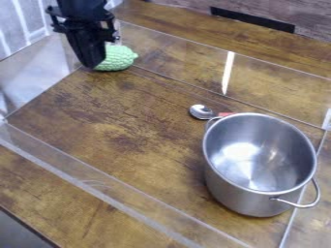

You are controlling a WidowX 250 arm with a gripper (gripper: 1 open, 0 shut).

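Observation:
My black gripper (91,55) hangs at the upper left, shut, right beside a pale green knobbly object (116,58) lying at the back left of the table. Whether its fingertips touch that object is hard to tell. A metal spoon (202,111) with some red on its handle lies near the middle right, partly hidden by a large steel pot (258,165) with loop handles, which stands empty at the right.
The wooden table (116,136) is bare in the middle and front left. Clear panels or edging run around the work area, with a white strip (227,73) at the back.

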